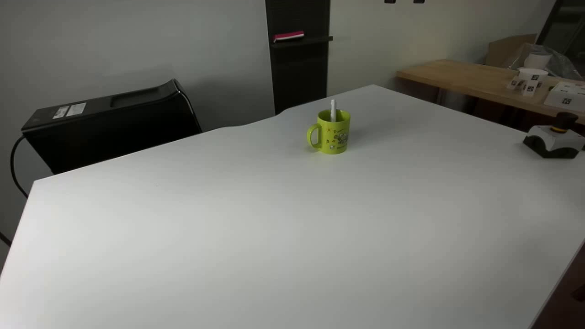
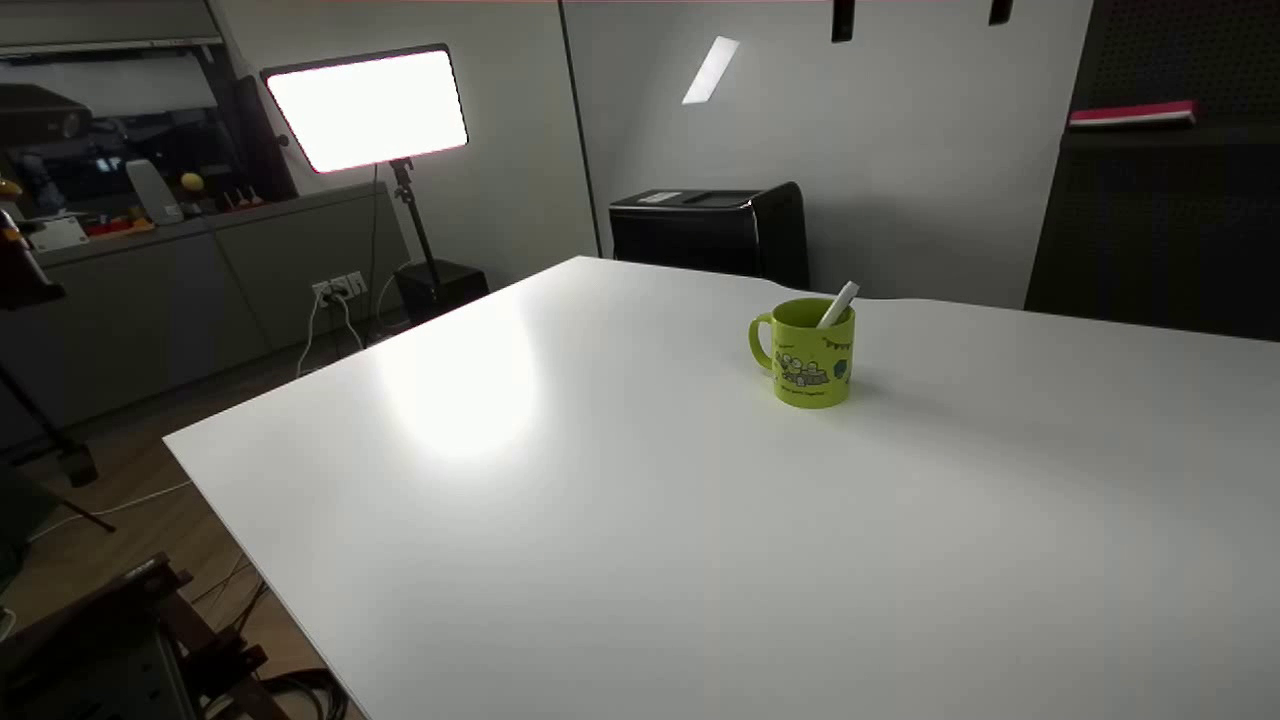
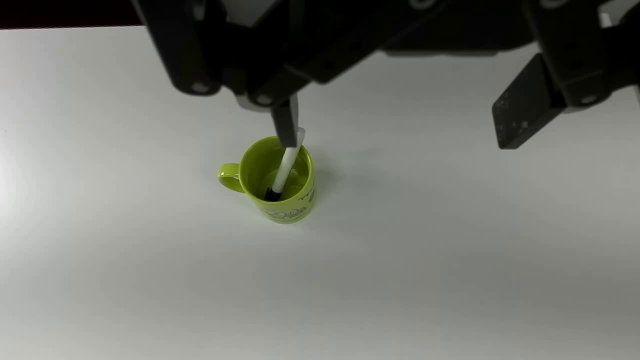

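Observation:
A lime-green mug (image 1: 332, 137) stands upright toward the back of the white table, its printed side and handle showing. Leaning inside it is a white marker (image 2: 839, 305), whose dark end rests at the bottom of the mug. From above, the wrist view shows the mug (image 3: 286, 210) left of centre with the marker (image 3: 285, 170) tilted across its opening. My gripper is wide open, with only bare table between its fingers. One finger overlaps the marker's upper end in that view; the mug is well below. Both exterior views contain the gripper.
The white table (image 1: 263, 236) is otherwise mostly clear. A white-and-black device with a dark knob (image 1: 555, 141) sits at the right edge. Beyond the table are a black cabinet (image 1: 115, 123), a wooden bench (image 1: 455, 79) and a bright lamp panel (image 2: 366, 108).

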